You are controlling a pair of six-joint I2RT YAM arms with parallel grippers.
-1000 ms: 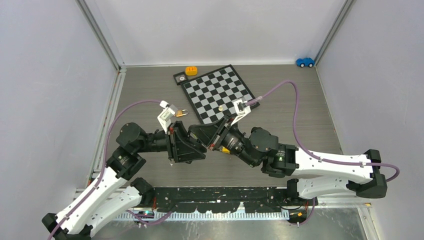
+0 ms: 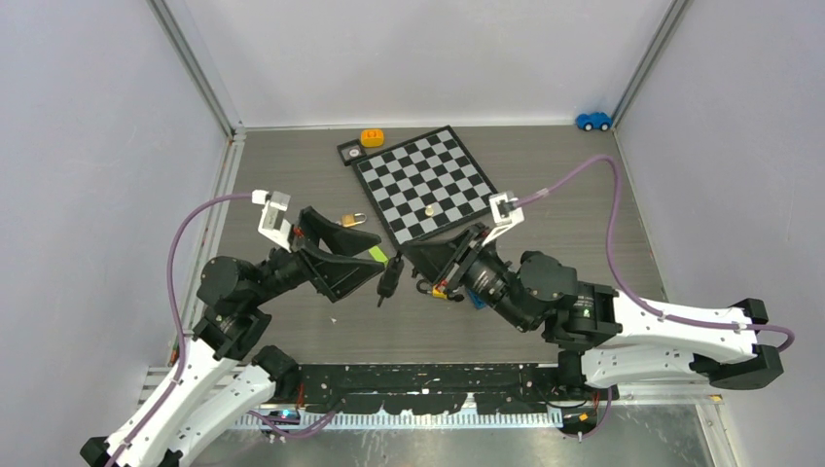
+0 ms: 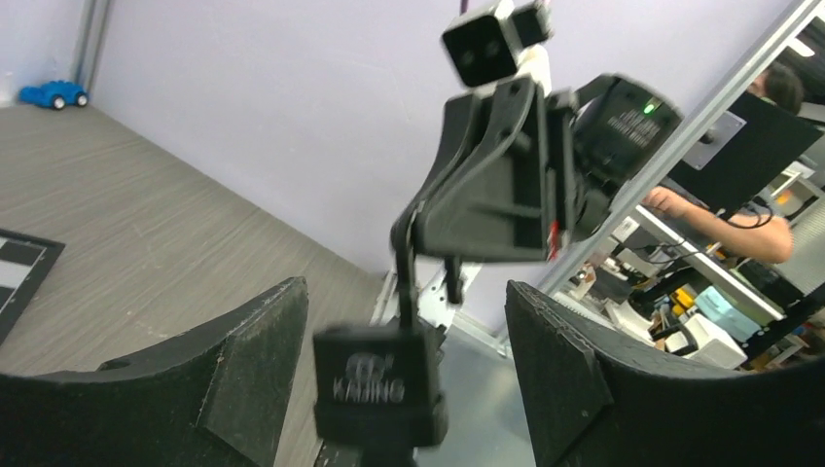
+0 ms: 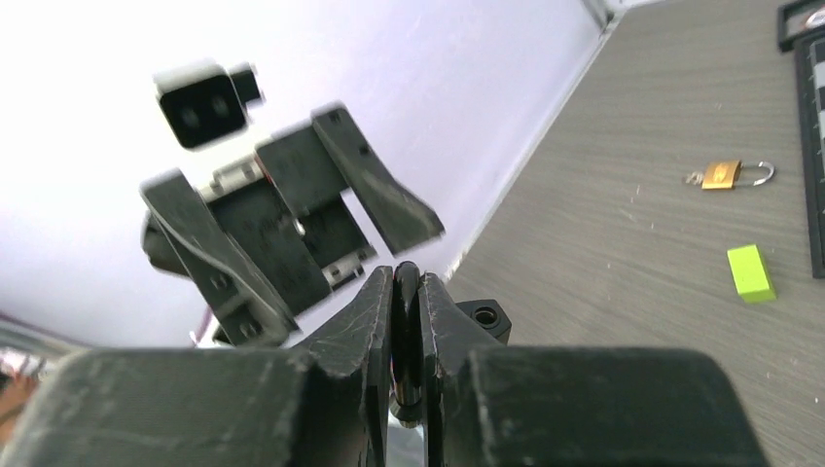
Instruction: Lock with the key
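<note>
A black padlock [image 2: 389, 276] hangs from my right gripper [image 2: 407, 251], its fingers closed around the black shackle, as the right wrist view [image 4: 407, 341] shows. In the left wrist view the black padlock [image 3: 379, 384] hangs just before my left gripper, which stands open with nothing gripped. From above, the left gripper [image 2: 375, 249] is left of the black padlock. A brass padlock [image 4: 721, 175] with a small key at its side lies on the table beyond both grippers.
A chessboard [image 2: 413, 180] lies behind, with an orange block [image 2: 372, 137] and a blue toy car [image 2: 593, 121] farther back. A green block [image 4: 750, 270] lies near the padlock. Other items lie partly under the right arm.
The two grippers met about a second ago and now stand apart. My right gripper has moved right with the black padlock; the left has drawn back from it.
</note>
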